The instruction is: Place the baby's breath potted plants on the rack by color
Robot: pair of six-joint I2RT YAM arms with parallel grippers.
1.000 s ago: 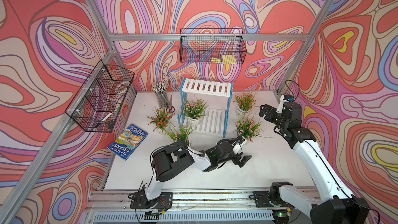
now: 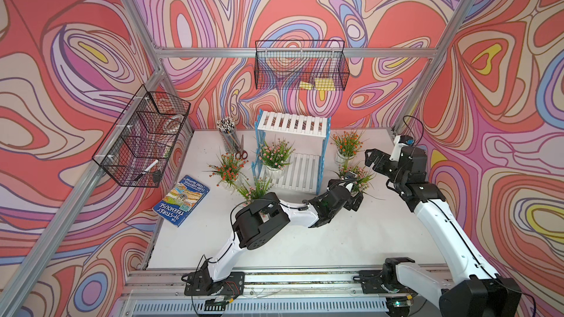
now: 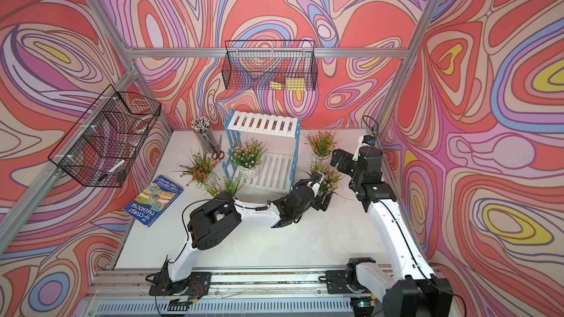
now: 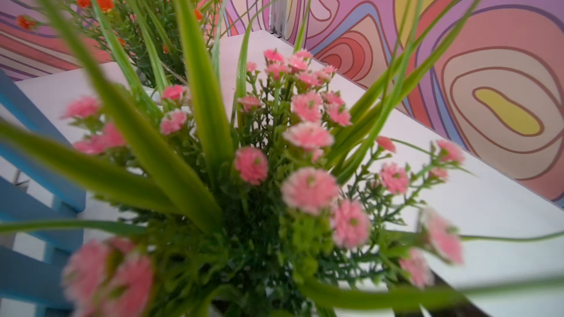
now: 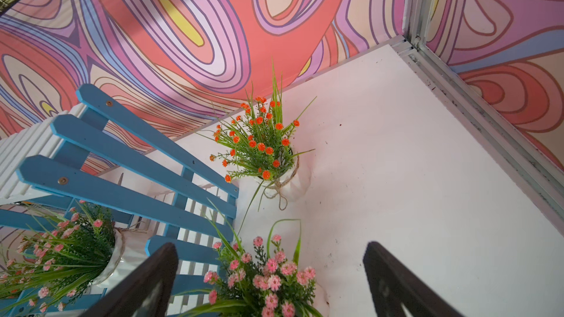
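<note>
A pink-flowered potted plant [image 2: 363, 179] stands right of the blue-and-white rack [image 2: 304, 170]. My left gripper [image 2: 353, 192] is open at this plant, its fingers around or beside the pot; the contact is hidden. Pink blooms [image 4: 309, 190] fill the left wrist view. On the rack's lower shelf, at the left, sits another pink plant [image 2: 275, 154]. Orange-flowered plants stand on the table: one behind right [image 5: 258, 141], one left of the rack [image 2: 227, 168]. A further plant [image 2: 254, 189] is partly covered by the left arm. My right gripper is open and empty, above the table's right side.
The upper shelf [image 2: 293, 122] is bare. Scissors [image 2: 241, 153] and a vase of stems [image 2: 228, 132] stand back left, a book [image 2: 181, 199] front left. Wire baskets [image 2: 302, 70] hang on the frame. The table's front and right are otherwise clear.
My left gripper has moved forward and slightly right, from in front of the right-hand pink plant up to it. The right arm has barely shifted. The plants stay where they were.
</note>
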